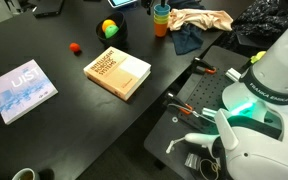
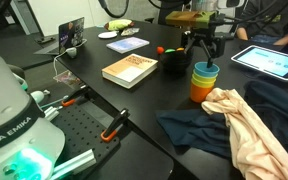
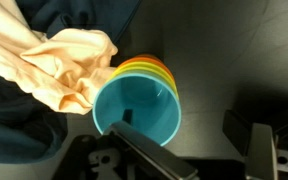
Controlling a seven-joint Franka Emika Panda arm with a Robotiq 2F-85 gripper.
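Observation:
A stack of cups, blue on top with yellow and orange below, stands upright on the dark table: the stacked cups (image 1: pixel 161 20) in exterior view 1, the same stack (image 2: pixel 202 83) in exterior view 2. My gripper (image 2: pixel 201 46) hangs over the stack, pointing down and open. In the wrist view, the open gripper has one fingertip (image 3: pixel 127 117) overlapping the mouth of the blue cup (image 3: pixel 149 112). Its other finger (image 3: pixel 236 128) is out to the right of the stack, over bare table. Whether either finger touches the cup I cannot tell.
A peach cloth (image 2: pixel 246 135) and a dark cloth (image 2: pixel 196 130) lie beside the cups. A black bowl (image 1: pixel 112 33) with coloured balls, a thick book (image 1: pixel 117 72) and a blue-white book (image 1: pixel 23 90) sit nearby. A tablet (image 2: pixel 268 60) lies behind. Open table surrounds the books.

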